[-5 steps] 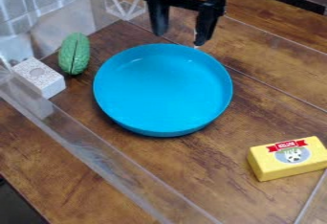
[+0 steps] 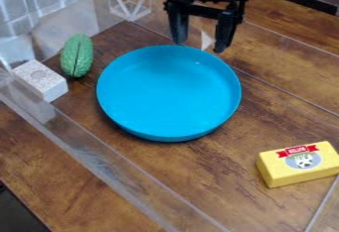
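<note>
My black gripper (image 2: 201,30) hangs at the top of the camera view, above and behind a blue round plate (image 2: 169,89), its two fingers apart with a light patch visible behind them. A green textured oblong object (image 2: 77,56) lies left of the plate, a white speckled block (image 2: 40,80) lies further left, and a yellow box with a red label (image 2: 294,164) lies at the lower right.
The wooden table (image 2: 146,176) is otherwise clear in front of the plate and to its right. A transparent barrier runs along the left, beside a tiled wall (image 2: 40,8) at the upper left.
My gripper has shifted slightly to the right over the last second. The plate and the other objects have not moved.
</note>
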